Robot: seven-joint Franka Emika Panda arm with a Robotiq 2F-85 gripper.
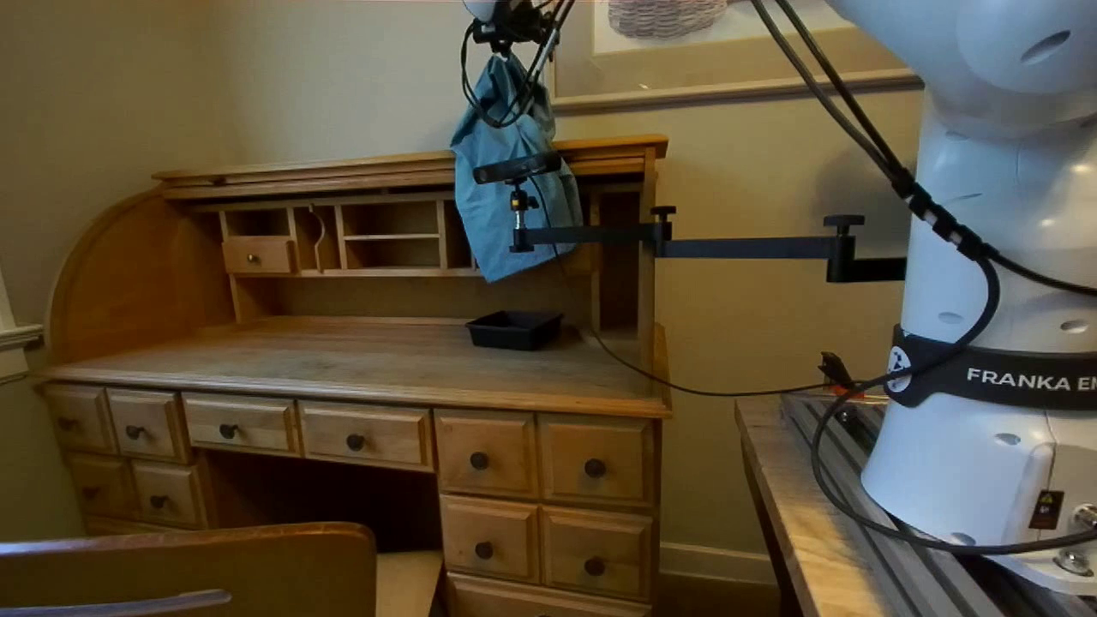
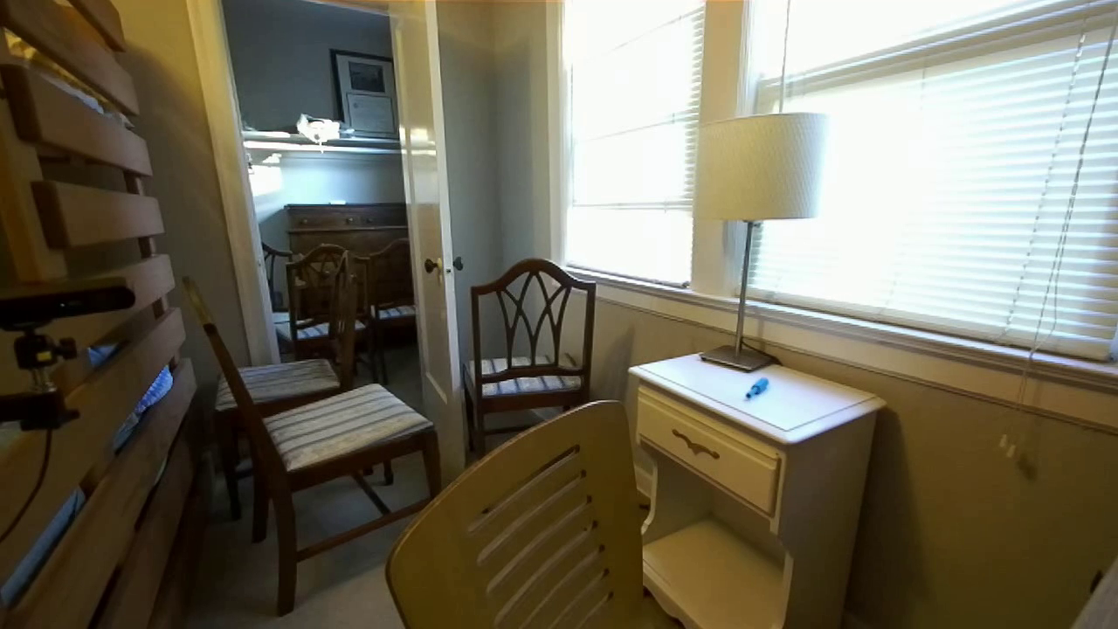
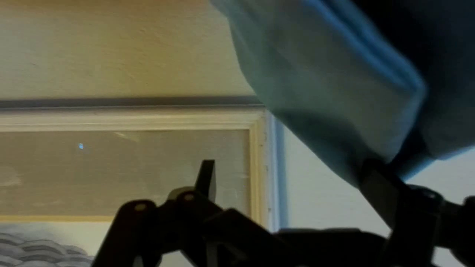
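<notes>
A blue cloth (image 1: 511, 170) hangs in front of the upper right part of the desk, directly under my gripper (image 1: 504, 43), which is near the top edge of exterior view 1. In the wrist view, my gripper is open, its two dark fingers (image 3: 205, 180) standing wide apart. The cloth (image 3: 320, 98) fills the upper right there and reaches down to the right-hand finger. Wall and picture frame show through the gap between the fingers. How the cloth is supported at that finger cannot be made out.
A wooden roll-top desk (image 1: 339, 355) has a black tray (image 1: 514, 330) on its right side; the desktop left of it is clear. A camera on a black arm (image 1: 751, 248) juts out in front of the cloth. A framed picture (image 1: 720, 92) hangs behind, and a chair back (image 1: 195, 571) stands in front.
</notes>
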